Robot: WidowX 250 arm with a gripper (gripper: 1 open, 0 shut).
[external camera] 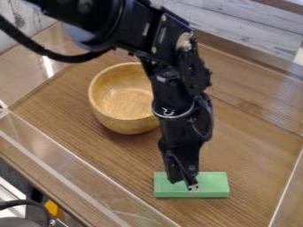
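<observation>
A green rectangular block [210, 184] lies flat on the wooden table near the front centre. My black gripper [187, 182] is lowered over its left half, fingertips at or just above its top face. The gripper looks shut, with nothing visible between its fingers; whether it touches the block is hard to tell.
A round wooden bowl [116, 99] sits behind and left of my gripper. The table [249, 133] is clear to the right. Clear low edges run along the left and right sides, and cables show at the lower left.
</observation>
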